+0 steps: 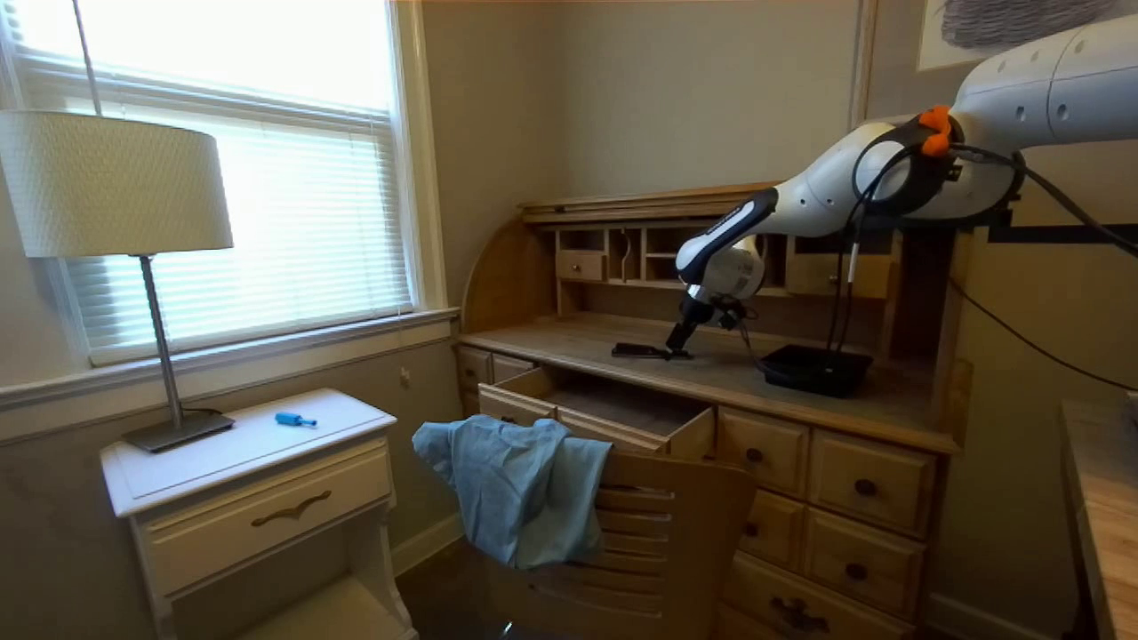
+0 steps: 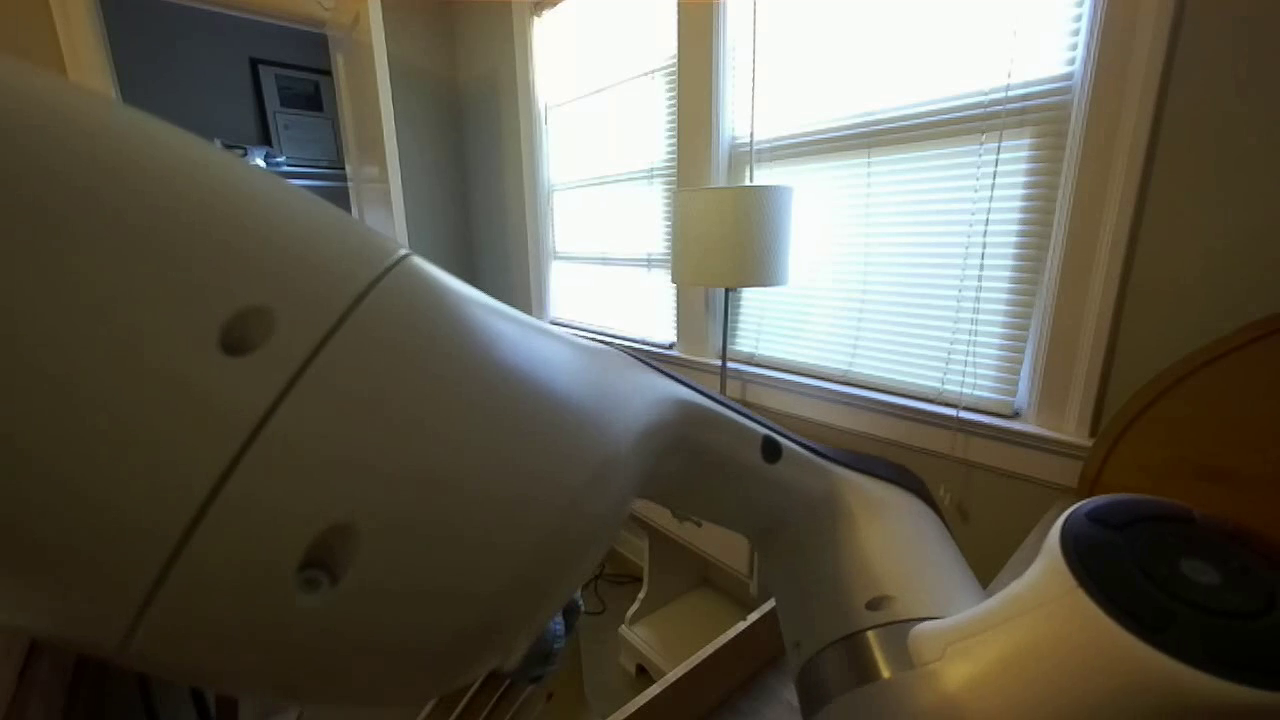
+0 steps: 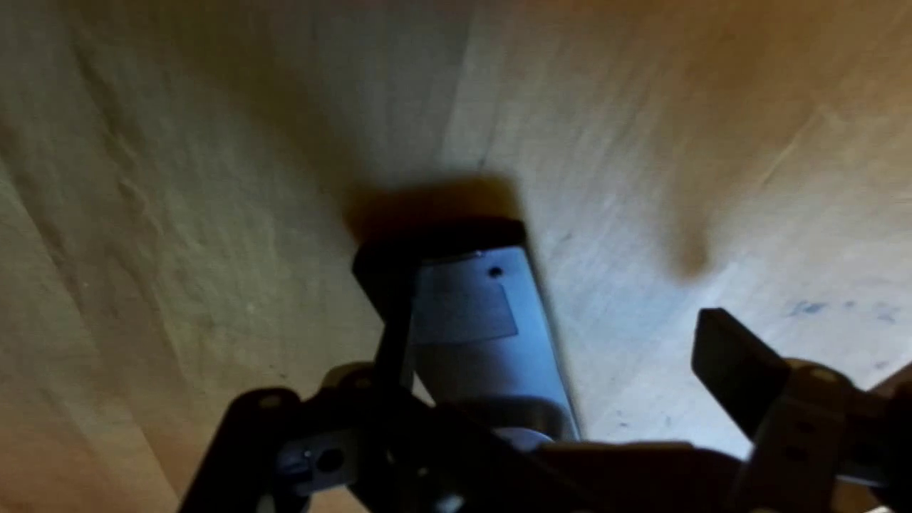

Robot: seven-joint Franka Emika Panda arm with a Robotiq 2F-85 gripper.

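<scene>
A long, dark object (image 1: 637, 350) lies flat on the wooden desk top, close to its front edge. From the wrist, its near part shows as a grey, black-ended device (image 3: 466, 316); the lower portion is hidden behind the gripper. My gripper is open right above it, pointing down. One finger (image 3: 395, 342) overlaps the device's left side in that view, while the other finger (image 3: 735, 368) stands well to the right over bare wood. Whether either finger touches the device I cannot tell. In exterior view 2 the arm hides the desk top.
A black tray (image 1: 816, 372) stands on the desk to the right of the gripper. Below the desk top, a drawer (image 1: 624, 405) is pulled out, with a chair (image 1: 683, 533) and blue cloth (image 1: 512, 485) in front. A blue tool (image 1: 295, 420) lies on the white side table (image 1: 352, 411).
</scene>
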